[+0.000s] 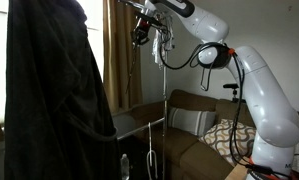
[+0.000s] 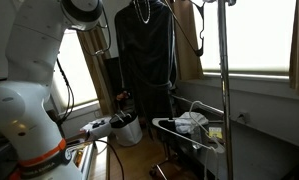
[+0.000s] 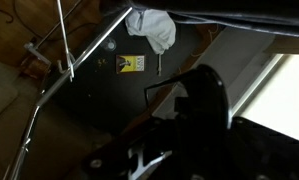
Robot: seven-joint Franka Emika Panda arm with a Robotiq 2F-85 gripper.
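Observation:
My gripper (image 1: 140, 39) hangs high in exterior view 1, at the end of the white arm reaching in from the right. Its fingers look shut, and nothing shows between them. A large black garment or cloth (image 1: 54, 100) hangs down the left side of that view, with a gap between it and the gripper. In exterior view 2 the black cloth (image 2: 147, 62) hangs upright near the window. The dark gripper body fills the lower right of the wrist view, where its fingertips are hard to make out.
A metal pole (image 2: 226, 90) rises beside a low rack holding a crumpled white cloth (image 2: 189, 122). From above, the white cloth (image 3: 154, 28) lies near a yellow packet (image 3: 130, 63). A brown sofa (image 1: 194, 150) with cushions stands behind the arm.

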